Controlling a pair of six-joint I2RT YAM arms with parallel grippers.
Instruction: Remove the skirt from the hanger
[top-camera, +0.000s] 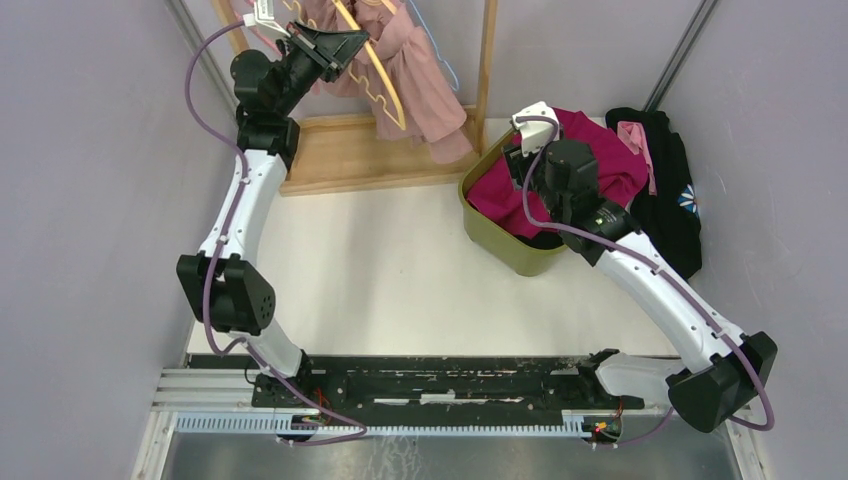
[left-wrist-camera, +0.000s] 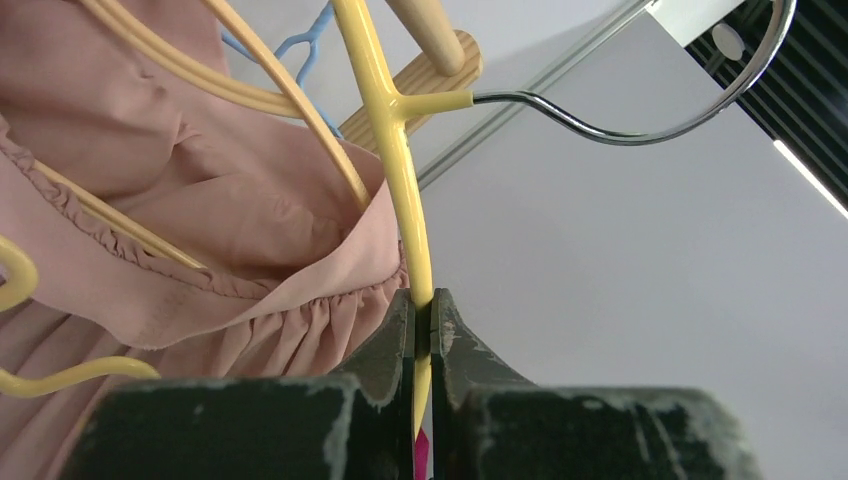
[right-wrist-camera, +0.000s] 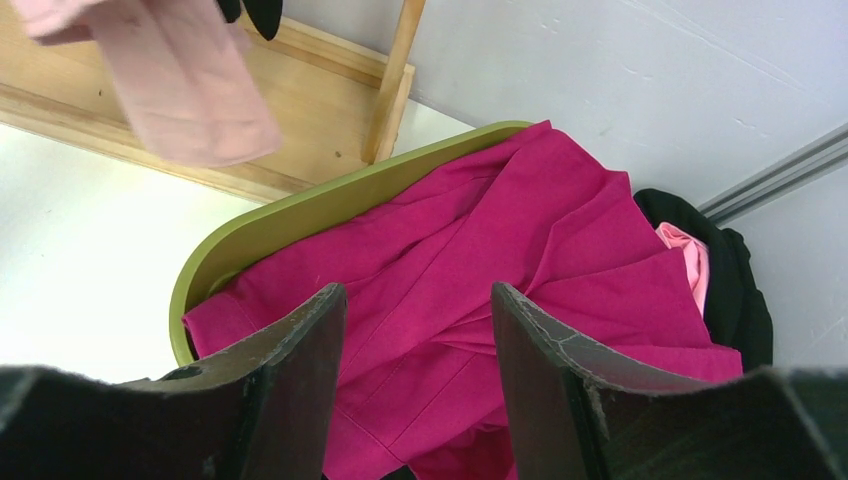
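At the rack, my left gripper (top-camera: 367, 40) is shut on a yellow hanger (top-camera: 388, 84). The left wrist view shows the hanger's bar (left-wrist-camera: 402, 180) pinched between the fingers, its metal hook (left-wrist-camera: 620, 137) free at upper right. No garment shows on this hanger. A magenta cloth, likely the skirt (top-camera: 620, 155), lies bunched in the olive bin (top-camera: 512, 248). My right gripper stands open above that cloth (right-wrist-camera: 440, 270), nothing between its fingers.
Behind the held hanger hangs a pink garment (top-camera: 422, 85) on the wooden rack (top-camera: 340, 165). Black clothing (top-camera: 668, 220) lies right of the bin. The white table's middle (top-camera: 400, 270) is clear.
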